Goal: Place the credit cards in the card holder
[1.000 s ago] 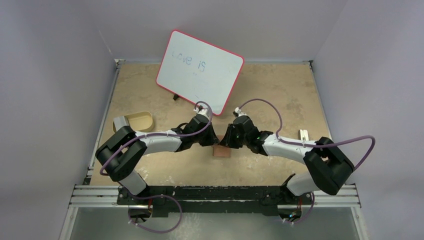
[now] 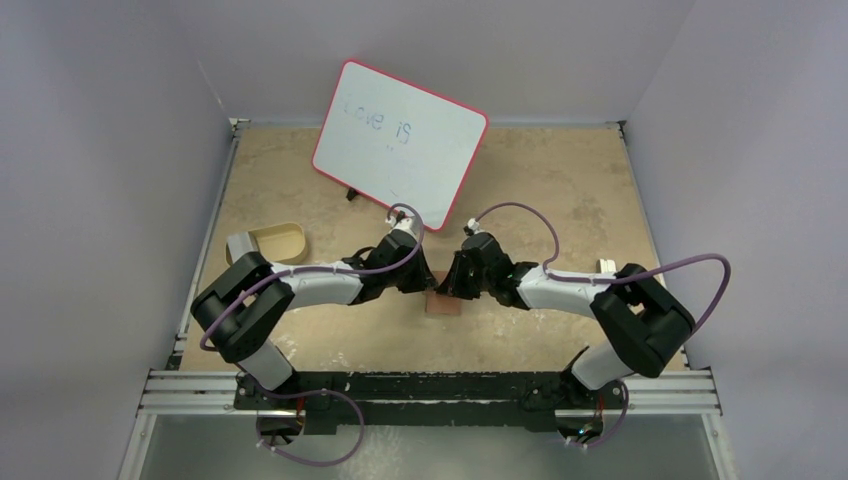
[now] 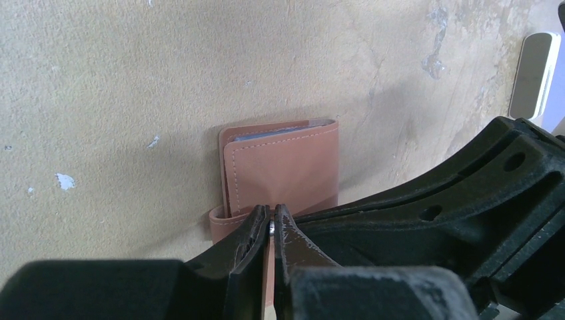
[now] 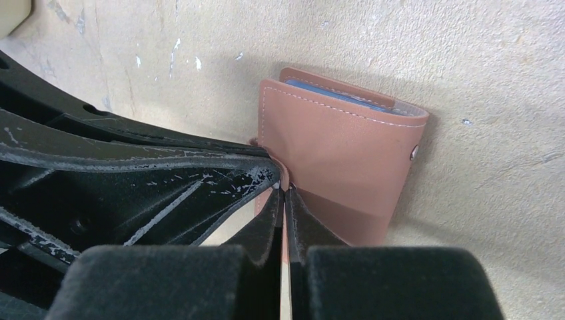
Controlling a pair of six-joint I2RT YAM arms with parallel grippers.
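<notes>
The brown leather card holder (image 2: 444, 304) lies folded on the table between both grippers, seen whole in neither wrist view. A bluish edge (image 4: 333, 93) shows between its layers at the top; whether that is a card or a sleeve is unclear. My left gripper has its fingertips close together at the holder's flap (image 3: 230, 219); whether leather is between them is not clear. Facing it, my right gripper is shut at the holder's side, by a curled leather edge (image 4: 282, 172). The tips nearly meet. No loose cards can be made out.
A whiteboard (image 2: 395, 140) with a red rim stands behind the arms. At the left are a tan tray (image 2: 290, 243) and a grey object (image 2: 240, 246). A small white object (image 2: 607, 266) lies beyond the right arm. The table in front is clear.
Over the last second the right arm has shifted slightly left and forward, its elbow now covering more of the small white object. The left arm and the card holder look almost unmoved.
</notes>
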